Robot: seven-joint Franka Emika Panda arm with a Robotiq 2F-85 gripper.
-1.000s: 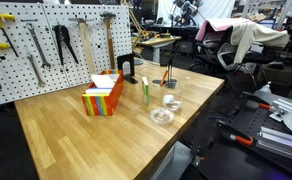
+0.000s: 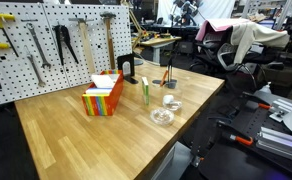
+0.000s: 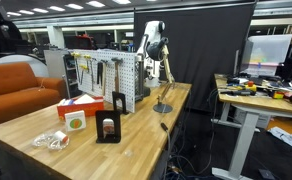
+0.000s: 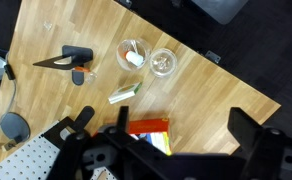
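Note:
In the wrist view my gripper is open, its dark fingers wide apart above the table. Nothing shows between them except the tabletop and part of a red box [image 4: 149, 127]. Beyond the fingers sit two clear round dishes: one dish [image 4: 136, 58] has something white in it, and the other dish [image 4: 163, 63] is beside it. A slim green-and-white object [image 4: 124, 93] lies between the dishes and the box. Exterior view 1 has the striped box [image 2: 102, 101] with white contents, the upright green object [image 2: 146, 92] and a clear dish [image 2: 162, 117]. My gripper is outside that view.
A pegboard with hanging tools [image 2: 48, 45] runs behind the table. A black stand [image 2: 130, 67] is near it. In the wrist view a black-based item [image 4: 78, 62] stands left of the dishes. Bare wood [image 2: 76, 145] spreads across the near left of the table.

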